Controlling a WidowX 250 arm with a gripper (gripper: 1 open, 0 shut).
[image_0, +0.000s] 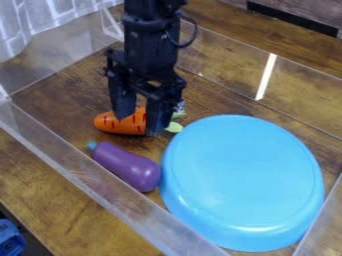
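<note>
My black gripper (142, 105) hangs from the top of the view with its fingers lowered over the orange toy carrot (118, 122), which lies on the wooden floor of the tray, partly hidden by them. Whether the fingers are open or shut on it I cannot tell. A purple toy eggplant (126, 166) lies in front of the carrot, toward the bottom left.
A large light-blue round object (241, 183) fills the lower right. Clear tray walls run along the left and bottom. The wood at upper right and upper left is clear. A blue object (8, 237) sits outside at bottom left.
</note>
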